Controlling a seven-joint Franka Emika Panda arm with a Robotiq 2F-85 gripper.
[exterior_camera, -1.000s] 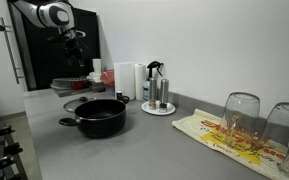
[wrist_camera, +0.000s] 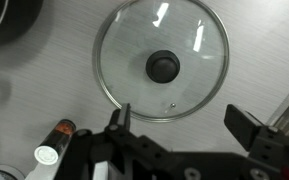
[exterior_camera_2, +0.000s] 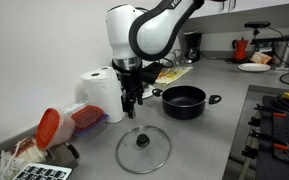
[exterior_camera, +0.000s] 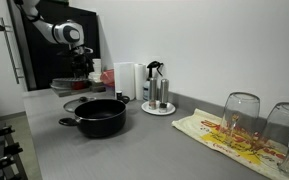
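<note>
A round glass lid (exterior_camera_2: 149,163) with a black knob (exterior_camera_2: 142,141) lies flat on the grey counter. The black two-handled pot (exterior_camera: 102,121) stands beside it, empty as far as its inside shows. Above the lid hangs my gripper (exterior_camera_2: 132,106), pointing down. From the wrist, the knob (wrist_camera: 162,66) shows beyond the gripper, whose fingers stand wide apart with nothing between them. Only an edge of the pot (wrist_camera: 6,22) enters the wrist view, at upper left.
Bottles and mills stand on a white plate (exterior_camera: 158,109) by the wall. Two upturned glass jars (exterior_camera: 241,112) rest on a patterned cloth (exterior_camera: 206,127). A paper roll (exterior_camera_2: 100,88) and a full dish rack (exterior_camera_2: 24,172) are near the lid. The counter's front middle is clear.
In exterior view 1 the arm has come lower and somewhat to the right. The pot and the lid have stayed where they were.
</note>
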